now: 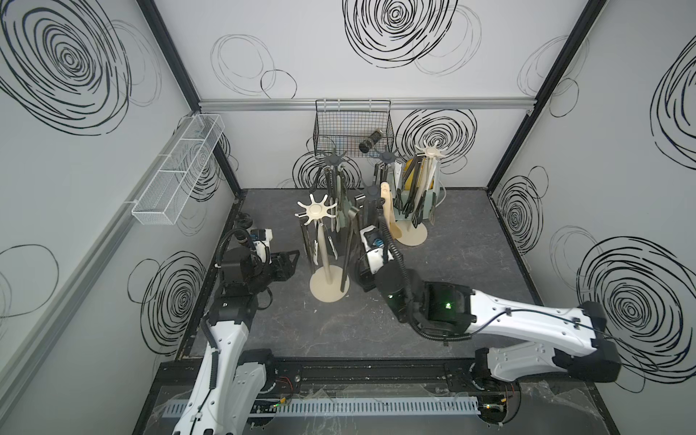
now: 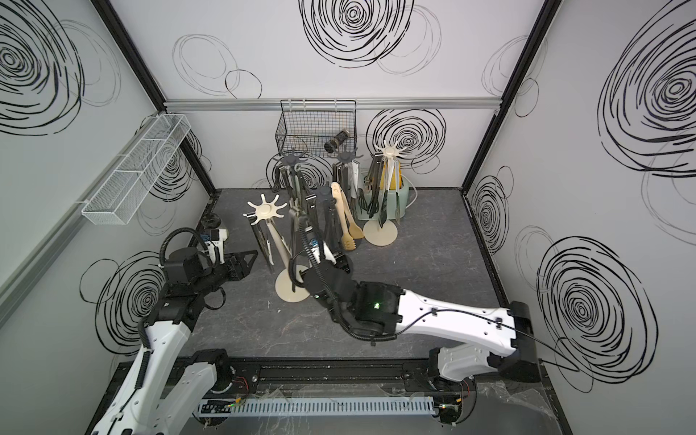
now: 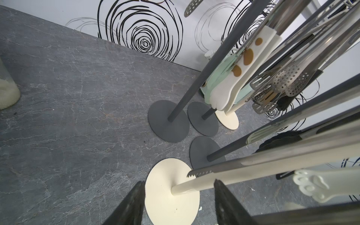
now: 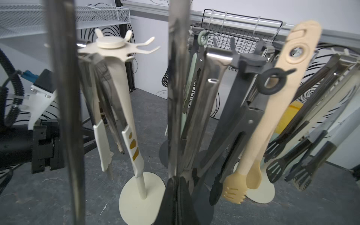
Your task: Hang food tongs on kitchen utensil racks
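Observation:
The nearer cream rack (image 1: pixel 328 288) stands between my arms, with several metal tongs hanging from its hooked top (image 4: pixel 111 42). In the right wrist view, my right gripper is shut on a thin metal leg of the food tongs (image 4: pixel 178 93). A second long metal leg (image 4: pixel 67 112) rises blurred at the left; the top of the tongs is outside that view. The tongs stand upright just right of the cream rack in the top left view. My left gripper is open left of that rack, nothing between its fingers.
A dark grey rack (image 4: pixel 258 61) with tongs and a pale wooden fork (image 4: pixel 277 97) stands behind the right gripper. Several full racks crowd the back. A wire basket (image 1: pixel 326 127) hangs behind. The table's right side (image 1: pixel 464 253) is clear.

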